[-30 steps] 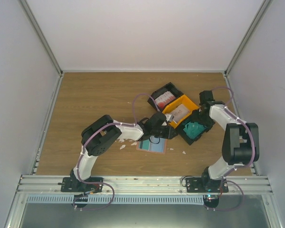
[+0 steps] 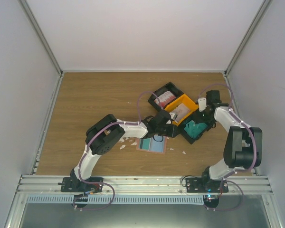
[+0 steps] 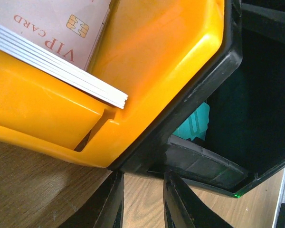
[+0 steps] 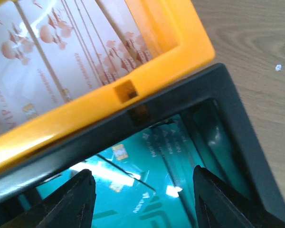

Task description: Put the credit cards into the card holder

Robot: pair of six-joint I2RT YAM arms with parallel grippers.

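The card holder is three joined compartments at the right of the table. Its far black one contains reddish cards, and in the middle orange one are white VIP cards. Teal cards lie in the near black compartment. My left gripper is at the holder's front edge, where the orange and near black compartments meet; its fingertips are clamped on the black wall between them. Above the teal cards my right gripper has its fingers spread, with nothing seen held between them.
Flat pale blue and teal pieces lie under and in front of the left forearm. Small white scraps are scattered near them. The table's left half is clear.
My right arm has shifted a little right and lifted back from the near black compartment, leaving more of the teal cards uncovered. The left gripper and the holder look nearly unmoved.
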